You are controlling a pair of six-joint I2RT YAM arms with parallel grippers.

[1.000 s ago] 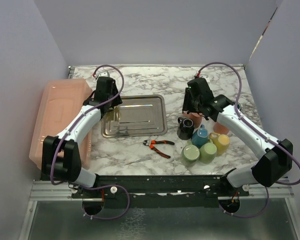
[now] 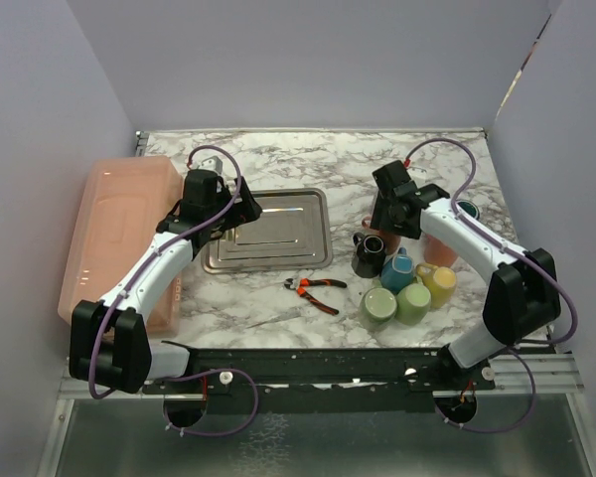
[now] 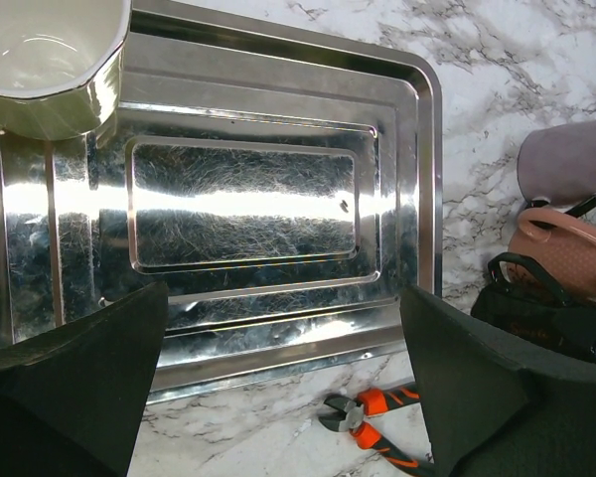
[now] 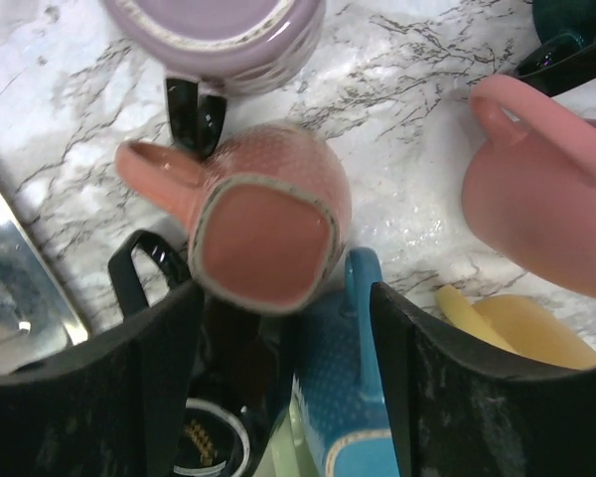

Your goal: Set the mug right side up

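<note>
My right gripper hovers low over a cluster of mugs at the right. In the right wrist view a salmon mug lies just beyond its parted fingers, flat end toward the camera, beside a black mug, a blue mug and a lilac mug. A pink mug and yellow mug are to its right. My left gripper is open above the steel tray; a pale mug shows at that tray's upper left in the left wrist view, apart from the fingertips.
A closed-looking peach plastic bin fills the left edge. Pliers lie in front of the tray; green mugs stand at the front right. The marble surface is clear at the back middle and front left.
The left gripper has turned and shifted slightly right over the tray. The right gripper has turned and moved down among the mugs, its arm's elbow shifting left.
</note>
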